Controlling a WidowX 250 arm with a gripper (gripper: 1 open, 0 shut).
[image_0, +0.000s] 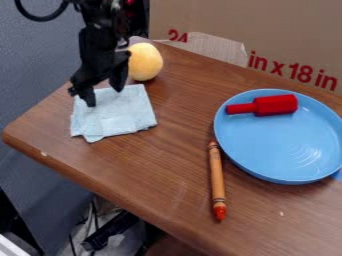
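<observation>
My black gripper hangs over a pale folded cloth at the left of the table, its fingertips low at the cloth's upper part; whether they are open or shut on it is unclear. A yellow round object sits just behind, to the right of the gripper. A blue plate on the right holds a red cylindrical object near its back. An orange crayon lies left of the plate, pointing toward the front.
A cardboard box stands along the back. The wooden table is clear between cloth and crayon. Its left edge runs diagonally past the cloth, with the floor and clutter below.
</observation>
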